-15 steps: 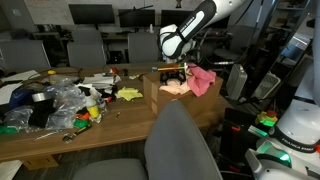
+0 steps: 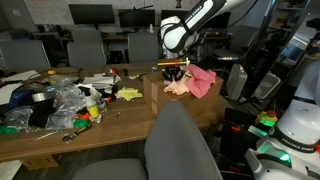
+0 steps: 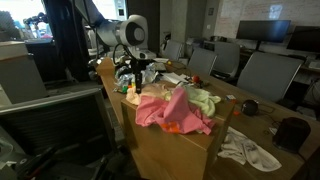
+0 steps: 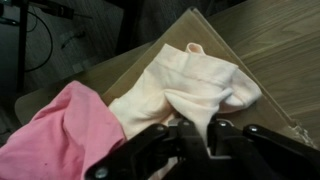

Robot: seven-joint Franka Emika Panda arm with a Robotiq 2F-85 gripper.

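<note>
A pale peach cloth (image 4: 195, 80) is pinched between the fingers of my gripper, which is shut on it. Its folds rise from the cardboard box (image 4: 125, 75) toward the fingertips, and part of it spreads over the box. Exterior view 1 has my gripper (image 2: 172, 70) just above the pale cloth (image 2: 175, 86). Beside it a pink cloth (image 2: 201, 80) hangs at the box's right side. The same pink cloth (image 4: 62, 138) fills the lower left of the wrist view. Exterior view 2 shows my gripper (image 3: 137, 78) small and dark, behind the pink cloth (image 3: 172, 110).
Tools, plastic bags (image 2: 68, 98) and bottles clutter the long table left of the box. A yellow cloth (image 2: 129, 93) lies on the table nearer the box. In exterior view 2, a white cloth (image 3: 248, 150) lies on the wooden surface to the right.
My gripper has risen a little over the box. The pale cloth under it stands higher than before; the pink cloth looks the same.
</note>
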